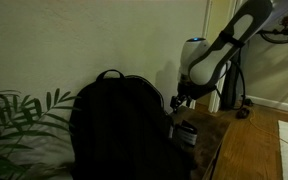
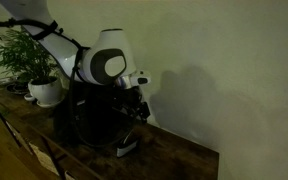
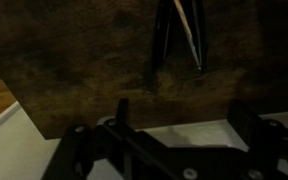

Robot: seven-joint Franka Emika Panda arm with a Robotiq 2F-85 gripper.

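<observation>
My gripper hangs open above a dark wooden tabletop [image 3: 84,70], with nothing between its fingers. Past the fingertips, at the top of the wrist view, lie slim dark items [image 3: 164,30] and a thin stick [image 3: 187,25] with a pale orange tone; their exact nature is too dark to tell. In exterior view 2 a small dark object with a light edge [image 2: 128,146] sits on the table below the gripper [image 2: 139,108]. Exterior view 1 has the gripper [image 1: 182,103] over a dark object with a pale band [image 1: 187,133], part hidden by a black bag.
The black bag [image 1: 119,130] blocks much of exterior view 1. A leafy plant in a white pot [image 2: 46,92] stands at the table's far end. The wall [image 2: 224,70] runs close behind the table. Bare tabletop [image 2: 184,160] extends right of the small object.
</observation>
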